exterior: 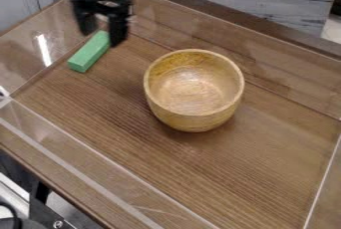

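Note:
My dark gripper (96, 14) is at the top left, above and just behind a green block (90, 52) that lies on the wooden table (240, 188). Its fingertips are dark and blurred, and it stands open. A large round wooden bowl (193, 91) sits right of centre, empty.
The front and right of the table are clear. A pale glossy area (27, 49) lies along the left, with dark shapes at the lower left edge.

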